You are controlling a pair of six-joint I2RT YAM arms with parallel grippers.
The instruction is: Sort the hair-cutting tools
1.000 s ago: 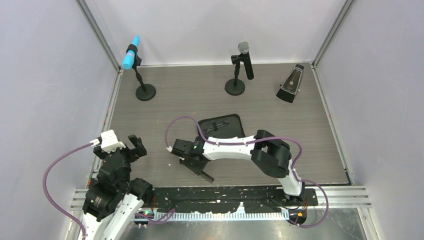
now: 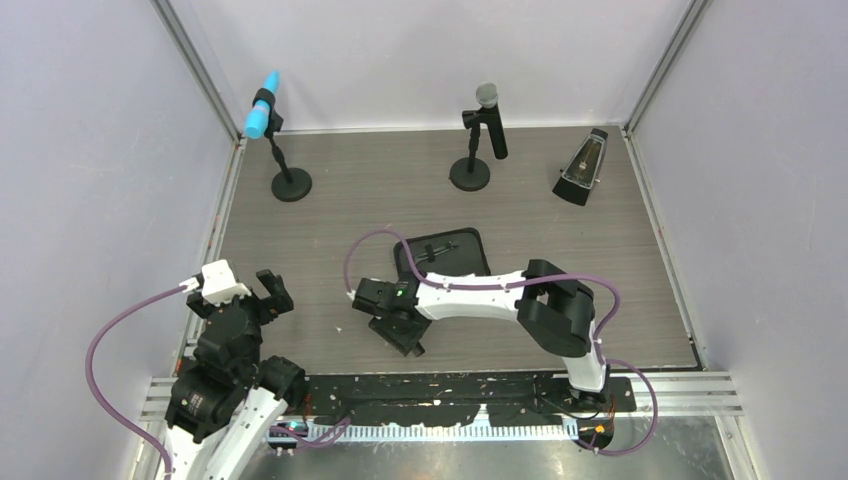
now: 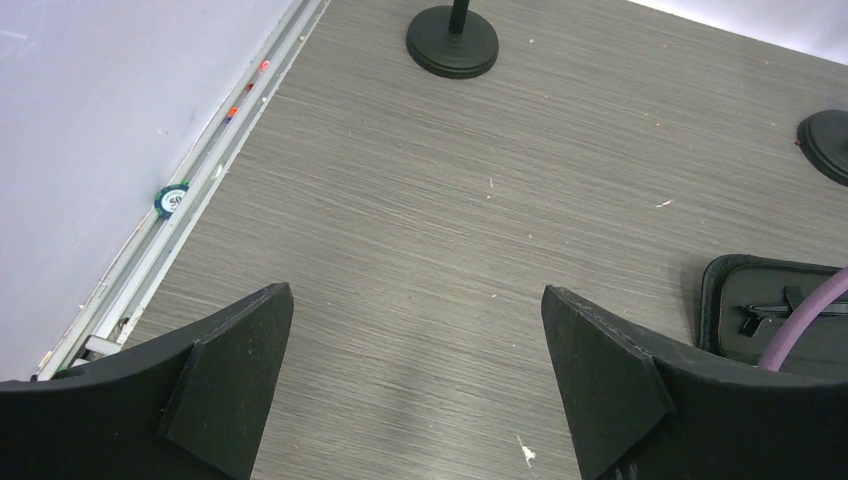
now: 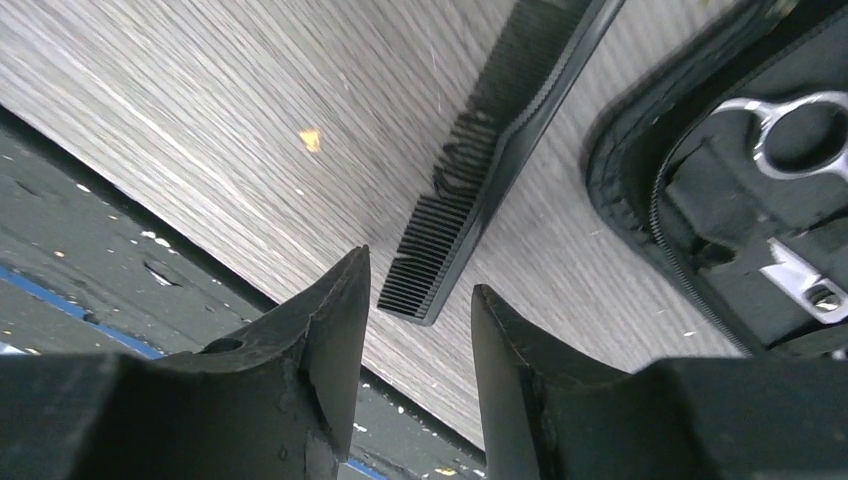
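Note:
A black comb (image 4: 440,235) lies on the table in the right wrist view, teeth toward the left, its near end just ahead of the fingertips. My right gripper is open, its fingers to either side of that end and not closed on it. To the right lies the open black case (image 4: 640,190). Silver scissors (image 4: 765,140) rest inside it, partly cut off by the frame. From above, the right arm hides the case's lower part and most of the comb. Far from the tools, at the left, my left gripper stands open and empty.
Two microphone stands (image 2: 291,184) (image 2: 469,174) and a metronome (image 2: 583,167) stand along the back. A purple cable (image 2: 375,234) loops over the case's left side. Bare table (image 3: 400,210) stretches before the left gripper.
My right gripper has shifted slightly to the right and toward the front, with its dark fingers now over the spot where the comb's end stuck out. The left arm is still.

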